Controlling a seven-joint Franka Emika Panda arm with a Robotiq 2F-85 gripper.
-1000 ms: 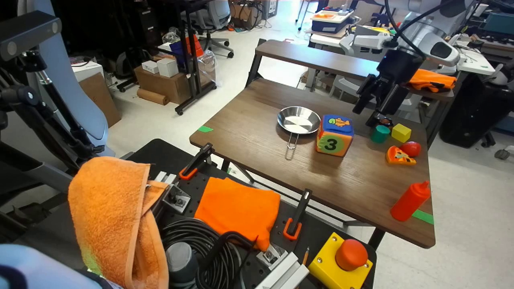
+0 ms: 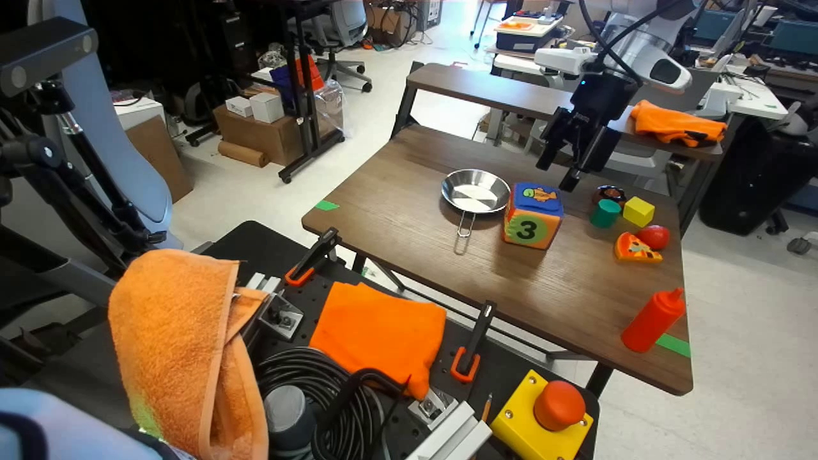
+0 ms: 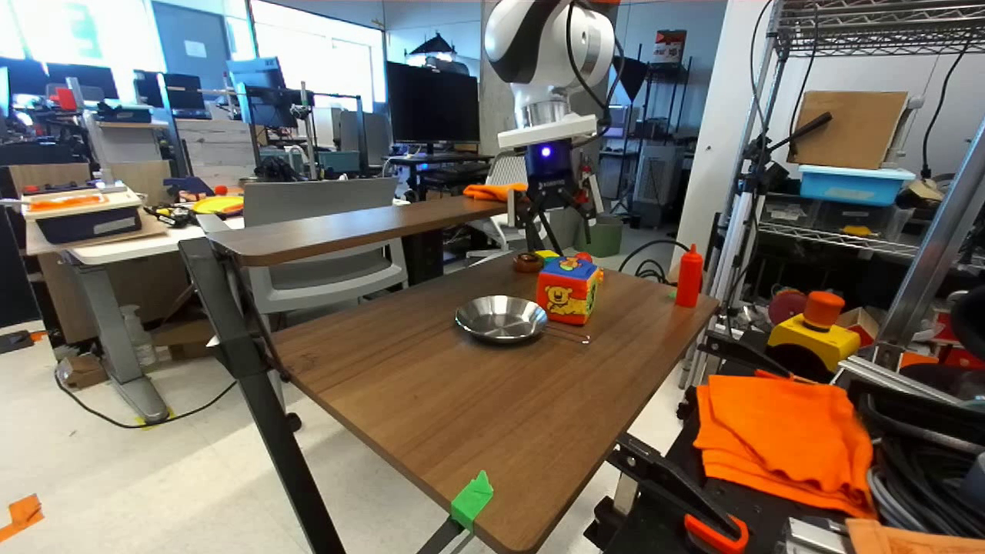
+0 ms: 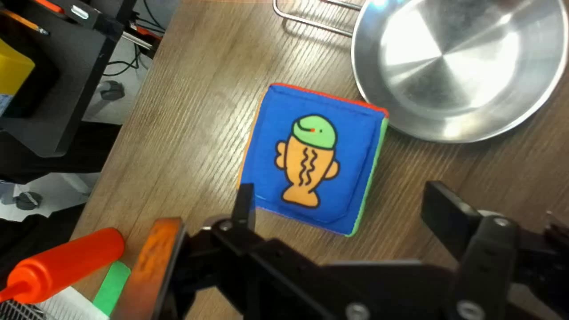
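Note:
A soft cube with a blue fish face on top (image 4: 313,160) stands on the table beside a steel pan (image 4: 448,64). In exterior view 1 the cube (image 2: 533,216) shows a green circle with a 3 on its front, and the pan (image 2: 476,191) lies just left of it. My gripper (image 2: 558,172) hangs above the table, behind and a little right of the cube, clear of it. Wide apart in the wrist view, the fingers (image 4: 449,218) hold nothing; the gripper appears off the far side of the cube.
Right of the cube sit a green cylinder (image 2: 605,214), a yellow block (image 2: 638,211), a red ball (image 2: 654,237) and a toy pizza slice (image 2: 638,249). A red bottle (image 2: 653,321) stands near the front right corner. The table's left part is bare.
My arm and gripper have moved left in exterior view 1, away from the small toys and closer to the cube. The objects on the table stay where they were.

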